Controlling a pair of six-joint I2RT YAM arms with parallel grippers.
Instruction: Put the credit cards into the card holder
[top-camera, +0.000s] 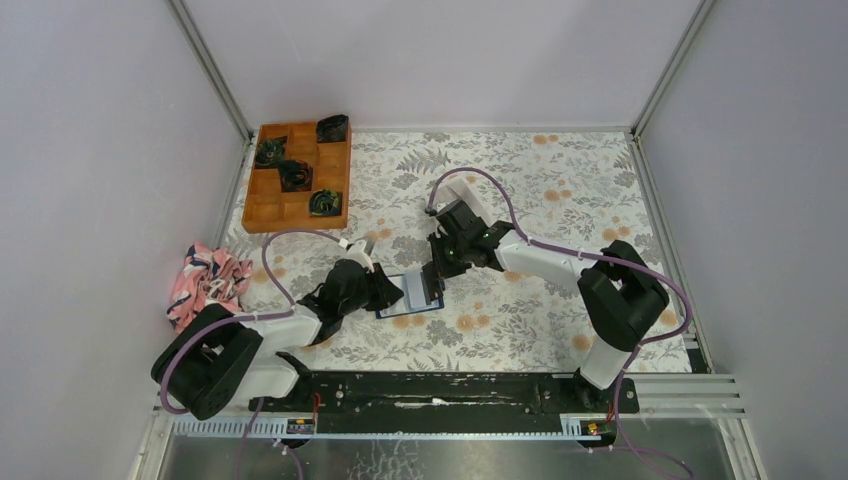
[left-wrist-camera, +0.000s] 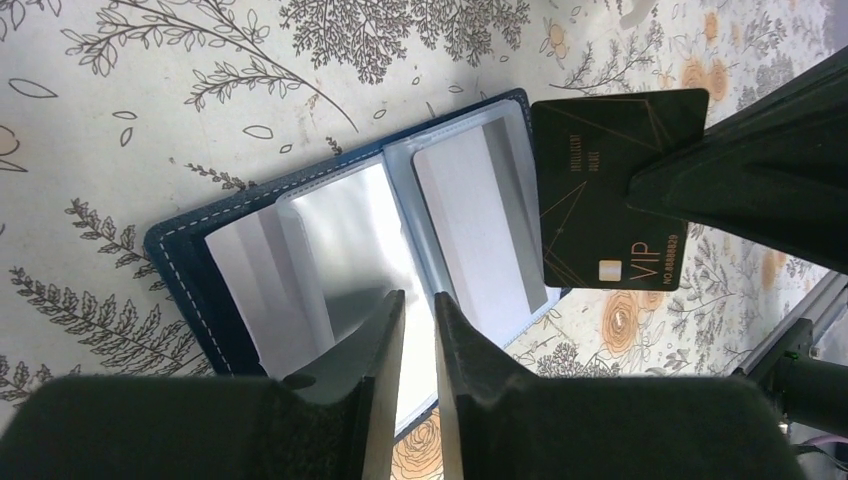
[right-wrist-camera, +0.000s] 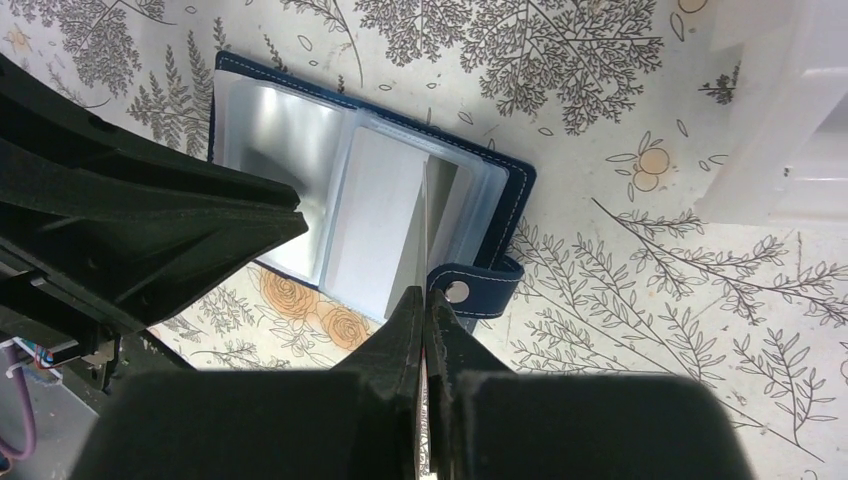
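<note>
The blue card holder (left-wrist-camera: 250, 205) lies open on the table, showing clear sleeves with white inserts. A black VIP card is held above its right side by my right gripper, shut on it; in the right wrist view the card is edge-on, a thin line over the sleeve. My left gripper hangs over the holder's left part, its fingertips a little apart, with nothing visible between them.
A white plastic container (right-wrist-camera: 770, 120) stands behind the right gripper. An orange compartment tray (top-camera: 260, 200) is at the back left, a pink cloth (top-camera: 205, 285) at the left edge. The table's right side is clear.
</note>
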